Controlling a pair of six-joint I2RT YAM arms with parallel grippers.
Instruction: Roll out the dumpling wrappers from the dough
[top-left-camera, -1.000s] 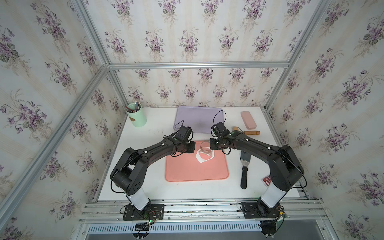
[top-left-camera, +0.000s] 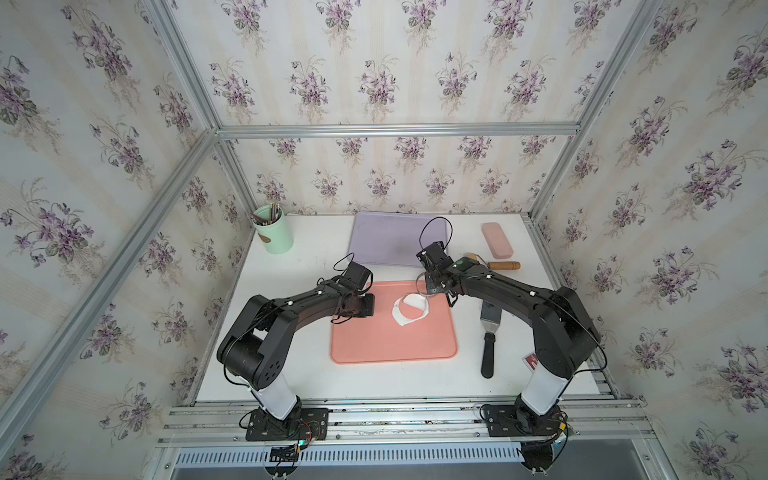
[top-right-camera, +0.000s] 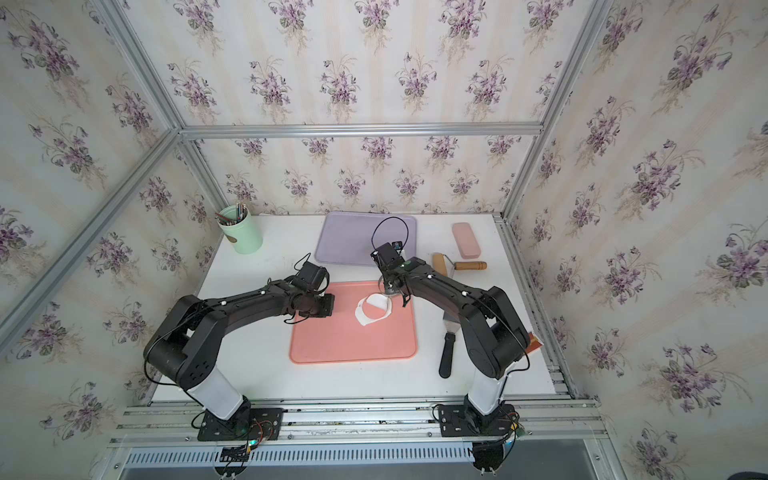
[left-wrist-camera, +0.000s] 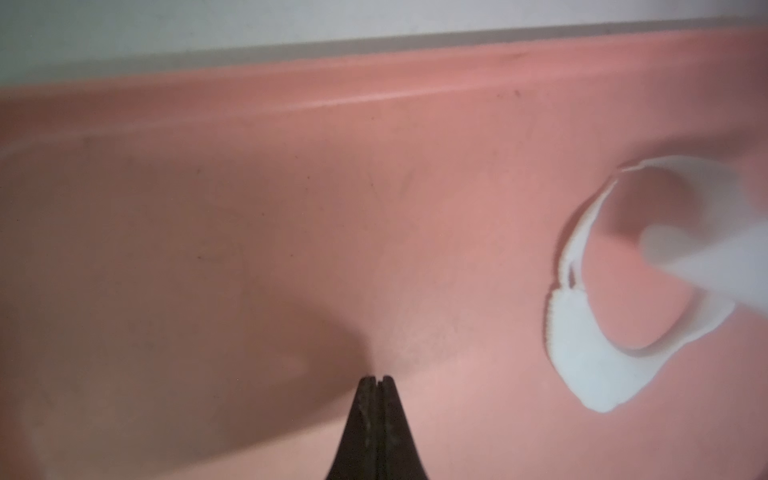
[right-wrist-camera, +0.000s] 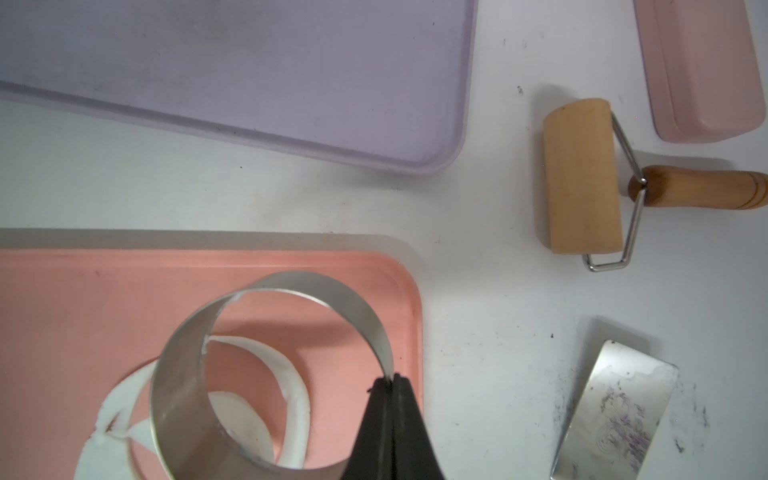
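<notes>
A thin metal ring cutter (right-wrist-camera: 180, 384) is gripped at its rim by my right gripper, which is shut on it above the back right of the pink tray (top-left-camera: 376, 348). Below lies white rolled dough (left-wrist-camera: 592, 360), an uneven ring with a rounded opening. A blurred white flap of dough (left-wrist-camera: 712, 260) reaches across this opening; whether it touches the ring cutter, I cannot tell. To the left of the dough, over bare tray, my left gripper is shut with nothing visible between its fingertips.
Behind the pink tray sits an empty-looking purple tray (top-left-camera: 392, 236). On the right are a wooden roller (right-wrist-camera: 584, 176), a metal scraper (top-left-camera: 489, 344) and a pink box (top-left-camera: 497, 240). A green utensil cup (top-left-camera: 276, 236) stands at the back left.
My left gripper has moved left and toward the front, away from the dough. The right gripper has shifted slightly back with the ring cutter, which no longer sits over the dough's middle.
</notes>
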